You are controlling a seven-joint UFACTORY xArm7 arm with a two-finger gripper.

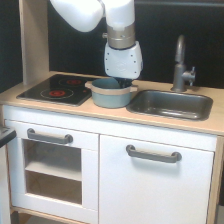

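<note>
A grey-blue pot (108, 99) with light brown handles stands on the wooden counter, between the hob and the sink. Over its right part is my gripper (125, 82), reaching down from the white arm above. The dark fingers come down at the pot's rim and are small and partly hidden. Whether they close on the rim, or stand open inside the pot, is too fine to tell here.
Left of the pot is a black hob (58, 89) with red rings. To the right lies a sink (171, 104) under a dark tap (181, 64). The oven door (8, 136) at the left is closed; the right cupboard door (153, 177) is closed.
</note>
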